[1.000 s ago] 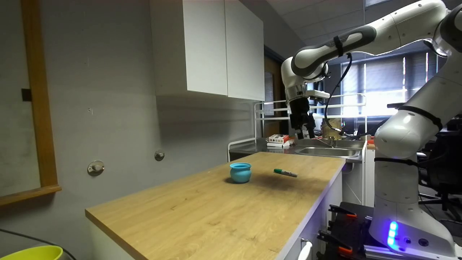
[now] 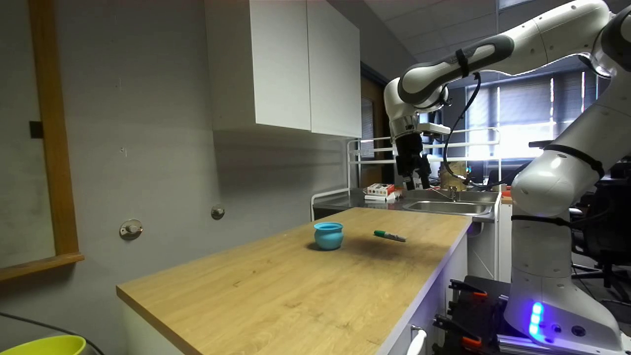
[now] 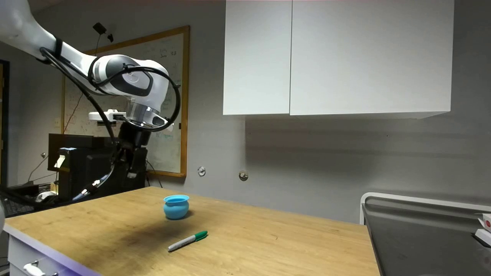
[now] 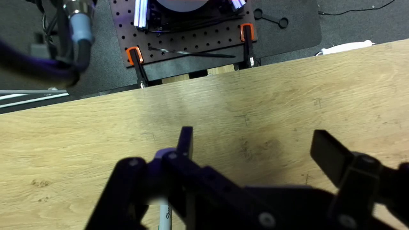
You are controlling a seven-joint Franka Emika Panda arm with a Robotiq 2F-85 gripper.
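A small blue pot (image 2: 329, 236) with a flared rim stands upright on the wooden counter; exterior view 2 shows the same blue pot (image 3: 176, 207) near the counter's back edge. Beside it, apart, lies a marker (image 3: 187, 241) with a grey-white barrel and green cap. In the wrist view only part of the marker's barrel (image 4: 165, 216) shows, partly hidden behind the black fingers. My gripper (image 2: 415, 182) hangs well above the counter, touching neither object. Its fingertips stand wide apart in the wrist view, so the gripper is open, with only bare counter visible between them.
White cabinets (image 3: 338, 57) hang on the wall above the counter. A metal sink (image 2: 449, 207) and a small red-and-white box (image 2: 379, 190) lie beyond its far end. Most of the wooden counter (image 2: 266, 290) is clear. A cable loops beside the wrist.
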